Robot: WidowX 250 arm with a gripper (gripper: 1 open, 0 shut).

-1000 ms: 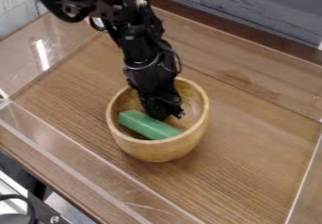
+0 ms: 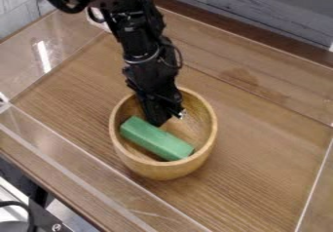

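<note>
A black robot arm reaches down from the top left, its gripper (image 2: pixel 159 109) low over the back of a round tan bowl (image 2: pixel 196 153). The fingers look shut, with nothing visible between them, though they are small and dark. A green rectangular block (image 2: pixel 155 139) lies in the front part of the bowl, tilted from upper left to lower right, apart from the fingertips.
The wooden table (image 2: pixel 267 153) is clear to the right and to the left of the bowl. A white panelled wall (image 2: pixel 247 12) runs along the back. A dark cable (image 2: pixel 19 209) is at the bottom left corner.
The arm and gripper have shifted slightly up and left. The green block and the bowl appear slightly shifted, with more of the block in clear view.
</note>
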